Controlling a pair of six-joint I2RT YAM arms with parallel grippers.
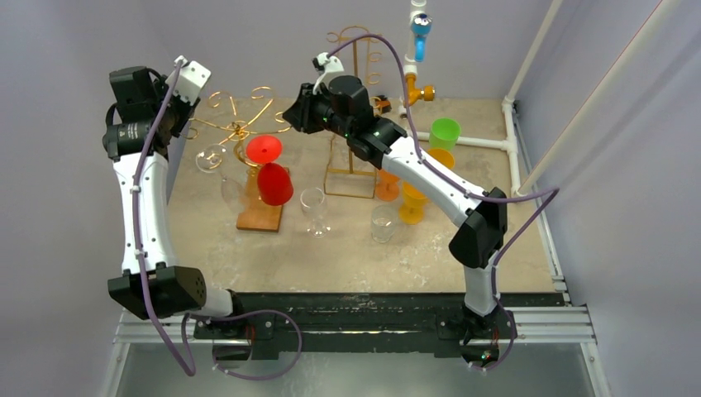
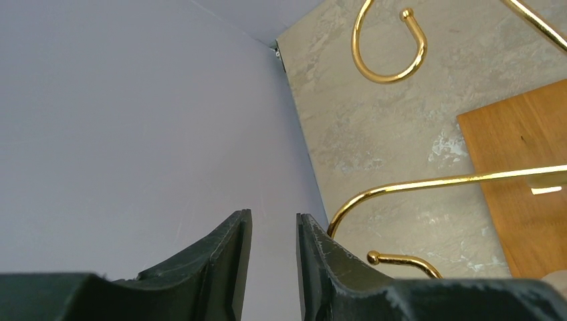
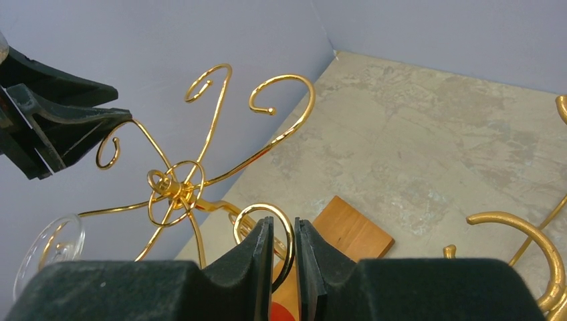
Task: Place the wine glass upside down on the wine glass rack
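Observation:
The gold rack (image 1: 240, 128) spreads curved arms from a post on a wooden base (image 1: 260, 217). A clear wine glass (image 1: 212, 159) hangs upside down at its left, its foot on a hook. A red wine glass (image 1: 274, 186) hangs upside down in front. My left gripper is by a left-hand hook; its fingers stand apart, and nothing shows in the gap. Part of that hook is hidden behind one finger. My right gripper has a narrow gap, through which a gold loop (image 3: 289, 231) shows; whether it is pinched, I cannot tell.
A clear wine glass (image 1: 313, 203) and a tumbler (image 1: 383, 223) stand on the table, with orange (image 1: 387, 184), yellow (image 1: 412, 198) and green (image 1: 445, 130) cups further right. A second gold rack (image 1: 350, 194) stands behind. The front table area is clear.

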